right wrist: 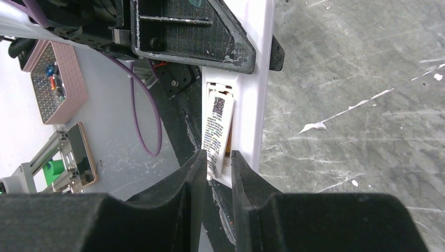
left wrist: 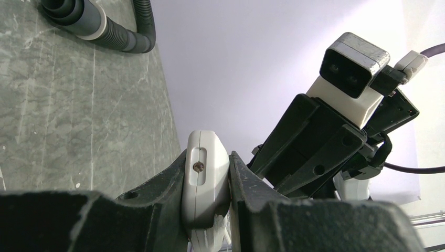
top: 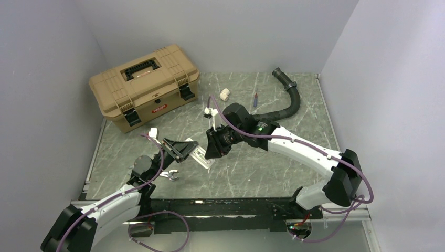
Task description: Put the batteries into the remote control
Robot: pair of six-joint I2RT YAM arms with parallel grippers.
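Observation:
My left gripper (top: pixel 190 147) is shut on the white remote control (left wrist: pixel 205 163), which it holds off the table in the middle, battery cover loose but still lying over the compartment and compartment facing the right wrist camera. Over that compartment the white battery (right wrist: pixel 218 128) cover with printed text lies slightly slanted, with a yellowish bit visible beside it. My right gripper is at the lower end of the compartment, its fingertips slightly apart at the battery cover's lower end.
A tan toolbox (top: pixel 144 86) fills the back left. A black hose (top: pixel 288 105), a small pen-like item (top: pixel 255 100) and white cylinders (top: pixel 224 94) lie at the back. A wrench (top: pixel 172 175) lies near the left arm. The table's right part is fairly clear.

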